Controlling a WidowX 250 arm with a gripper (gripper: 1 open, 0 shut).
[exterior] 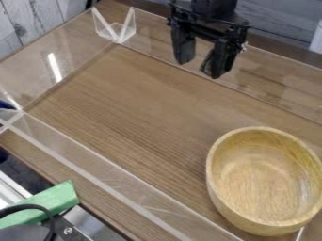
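Note:
My black gripper (201, 58) hangs over the back of the wooden tray, at the top centre of the camera view. Its two dark fingers point downward and stand apart, with no object visible between them. A round pale wooden bowl (262, 146) sits at the lower right of the tray.
The tray has clear plastic walls along its left and front edges. A white angular piece (116, 26) is at the back left. A green object (28, 213) with black cable lies outside at the lower left. The middle and left of the tray floor are bare.

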